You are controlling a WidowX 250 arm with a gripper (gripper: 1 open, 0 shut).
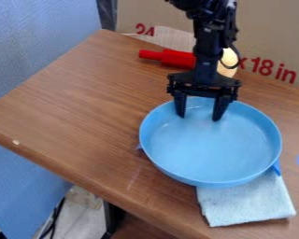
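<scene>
My black gripper [200, 105] is over the far rim of a large blue plastic plate [209, 145], its two fingers spread apart and reaching down into the plate's back part. Only the blue plate shows between them. The plate rests partly on a pale blue folded cloth [246, 201] at the front right of the wooden table.
Behind the gripper lie a red cylinder [167, 58] and a pale yellow object [228, 60], before a cardboard sheet [271, 33]. The table's left half [83, 107] is clear, with its edge beside a blue backdrop.
</scene>
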